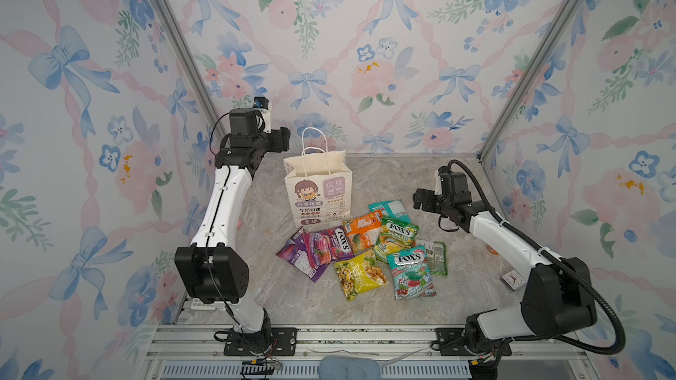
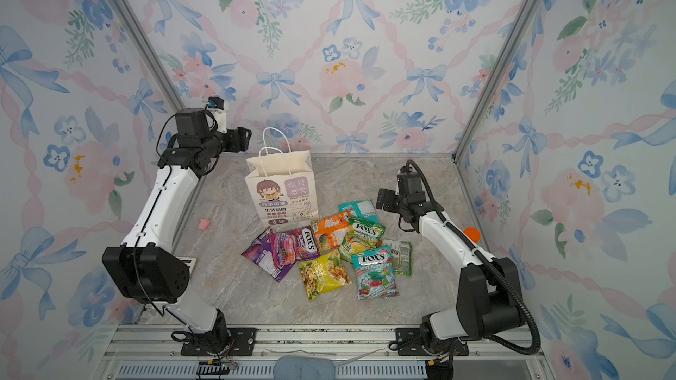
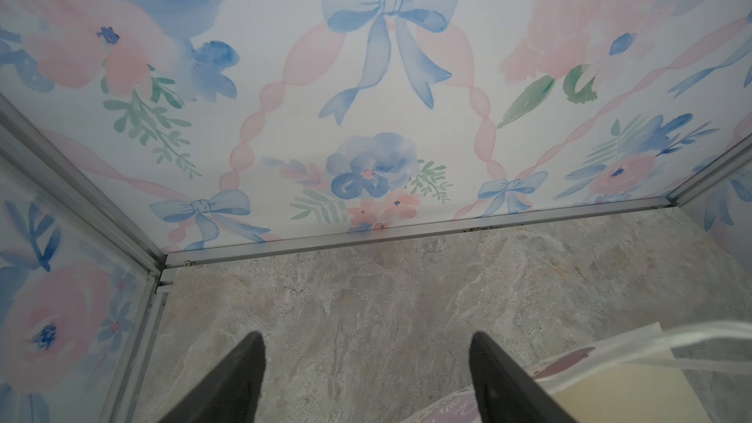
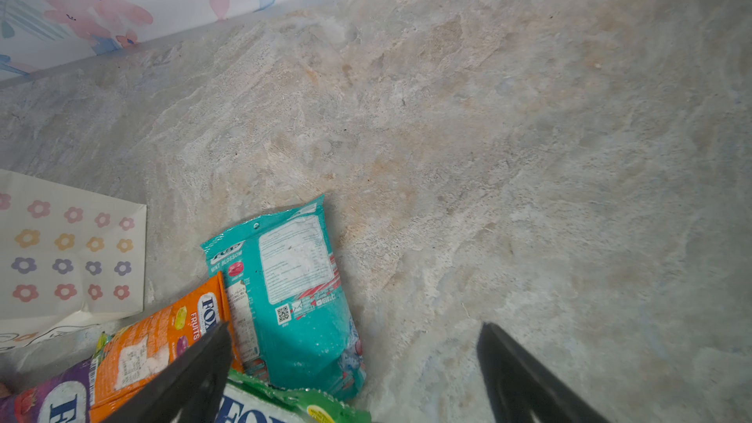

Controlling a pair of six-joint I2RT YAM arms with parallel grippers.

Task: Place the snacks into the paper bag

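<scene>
A cream paper bag (image 1: 318,193) with two rope handles stands upright at the back left of the table. Up beside its left top edge is my left gripper (image 1: 287,139), its fingers part open; in the left wrist view bare table and a corner of the bag show between its fingers. Several snack packs lie in front of the bag: purple (image 1: 301,254), pink Fox's (image 1: 327,246), orange (image 1: 363,230), teal (image 4: 301,290), green-yellow Fox's (image 1: 395,238), yellow (image 1: 360,274), mint Fox's (image 1: 411,273) and a green pack turned over (image 1: 435,257). To their right hovers my right gripper (image 1: 418,199), open and empty.
A flat, pale thing (image 2: 188,263) is mostly hidden behind the left arm. A small white box (image 1: 514,279) and an orange round thing (image 2: 471,234) sit near the right arm. The table's back middle is clear.
</scene>
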